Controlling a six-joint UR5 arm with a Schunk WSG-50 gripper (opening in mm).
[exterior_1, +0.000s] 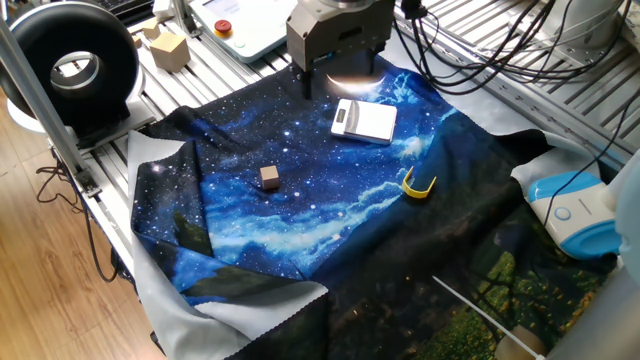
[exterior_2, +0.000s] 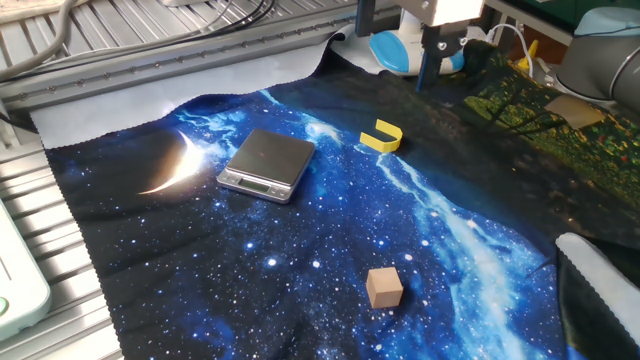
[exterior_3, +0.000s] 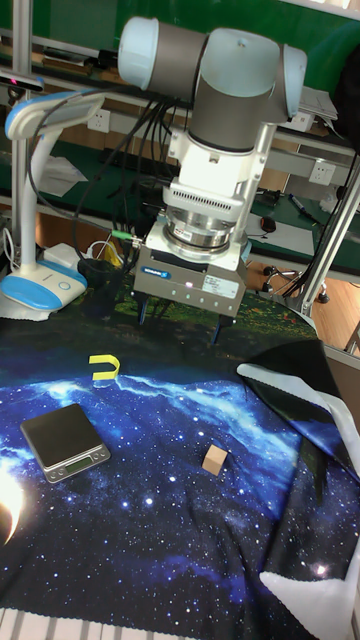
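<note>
My gripper (exterior_1: 340, 82) hangs above the cloth with its two fingers wide apart and nothing between them. In exterior view 3 the same gripper (exterior_3: 179, 322) is at the far side, beyond the objects and clear of them. A small wooden cube (exterior_2: 384, 288) rests alone on the starry cloth. A flat kitchen scale (exterior_2: 268, 163) lies with its plate bare. Near it stands a yellow U-shaped piece (exterior_2: 382, 137), apart from both the scale and the cube. None of these objects touches the gripper.
The dark starry cloth (exterior_1: 240, 220) is folded over at one side. A white-and-blue lamp base (exterior_1: 570, 215) stands at its right edge. Larger wooden blocks (exterior_1: 170, 52) and a tablet with a red button (exterior_1: 223, 27) sit off the cloth. Cables (exterior_1: 470, 75) droop beyond it.
</note>
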